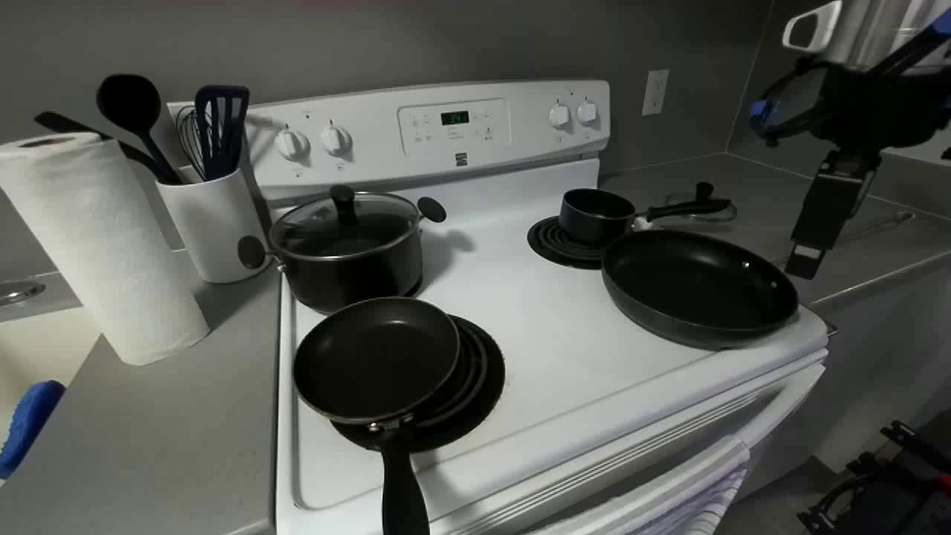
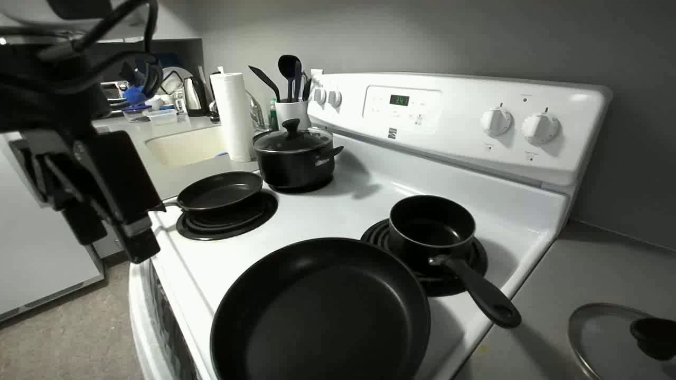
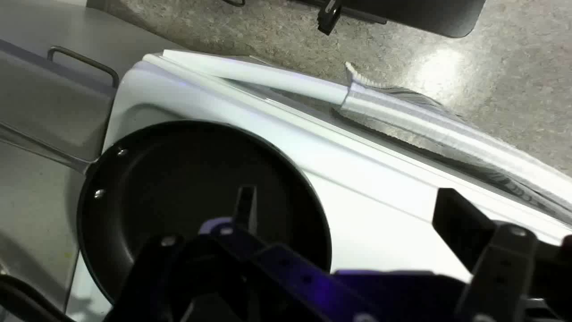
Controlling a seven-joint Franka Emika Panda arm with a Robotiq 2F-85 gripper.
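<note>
My gripper stands open, its two fingers wide apart with nothing between them. In the wrist view it is above the large black frying pan [image 3: 203, 161] and the white stovetop. That pan is empty and sits at the front right of the stove. A small black saucepan [image 2: 432, 221], also empty, rests on the back right burner. At the front left burner is a smaller skillet [image 1: 379, 357], off-centre on the coil. Behind it stands a black pot with a glass lid [image 1: 348, 241] on.
A glass lid [image 2: 608, 335] lies on the right counter. Left of the stove are a paper towel roll [image 1: 98, 250] and a white utensil holder [image 1: 218, 223]. A striped towel [image 3: 397, 104] hangs on the oven handle. The stove's middle is clear.
</note>
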